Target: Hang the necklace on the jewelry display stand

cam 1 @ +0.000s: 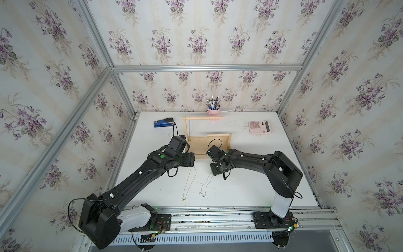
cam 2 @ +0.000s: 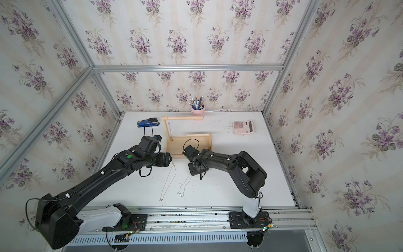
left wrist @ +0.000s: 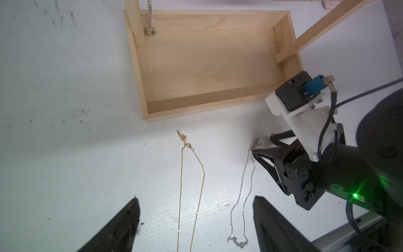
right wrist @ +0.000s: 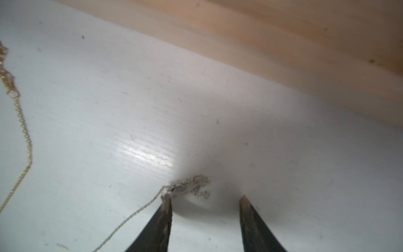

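A wooden display stand [left wrist: 139, 84] with a shallow tray stands mid-table, a silver chain [left wrist: 149, 12] hanging from it. A gold necklace [left wrist: 181, 176] and a silver necklace [left wrist: 241, 189] lie flat before it. My right gripper is low at the silver necklace's bunched clasp end [right wrist: 189, 184], its fingertips apart and straddling the near side of it. My left gripper hangs above the table over the gold necklace, open and empty.
A blue stapler [cam 1: 163, 123] is at back left, a pink cup of pens [cam 1: 213, 109] behind the stand, a calculator [cam 1: 259, 127] at back right. The table's sides are largely clear.
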